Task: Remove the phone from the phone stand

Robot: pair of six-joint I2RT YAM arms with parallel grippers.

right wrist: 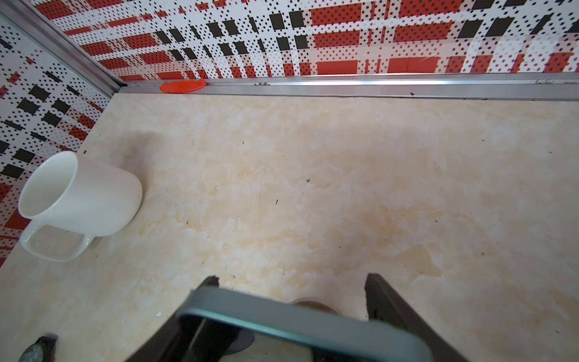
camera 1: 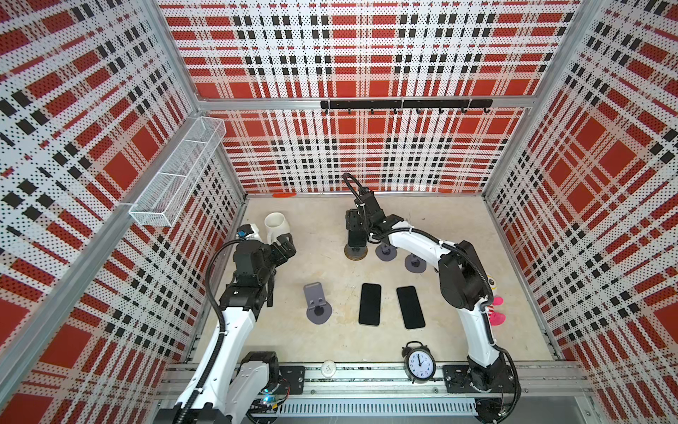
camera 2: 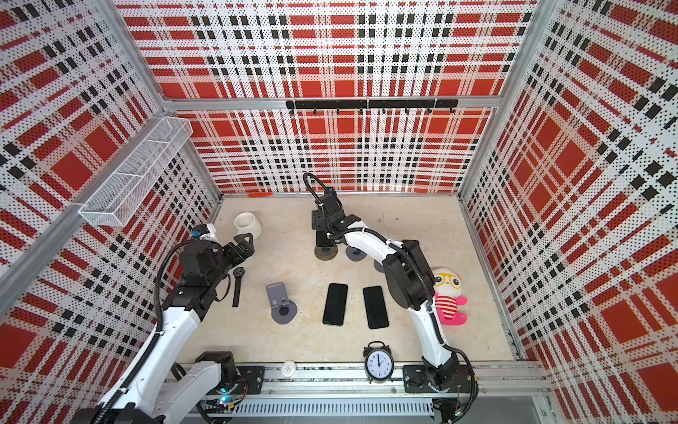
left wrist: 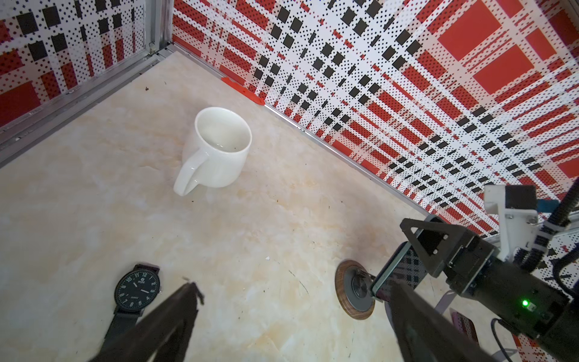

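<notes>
A dark phone (left wrist: 407, 265) stands tilted at the round, wood-edged phone stand (left wrist: 354, 289) near the back middle. My right gripper (camera 1: 351, 219) is shut on the phone's upper part, its fingers on either side. Seen in the right wrist view, the phone's grey end edge (right wrist: 301, 321) spans the space between those fingers. The phone's lower end is close to the stand; whether they touch I cannot tell. My left gripper hangs open and empty over the left side, near the white mug (left wrist: 220, 150).
Two black phones (camera 1: 370, 304) (camera 1: 410, 307) lie flat at the front middle. An empty purple stand (camera 1: 318, 311) is left of them, and other purple stands (camera 1: 386, 251) sit right of the held phone. A watch (left wrist: 137, 288) lies at left, a plush toy (camera 2: 447, 293) at right.
</notes>
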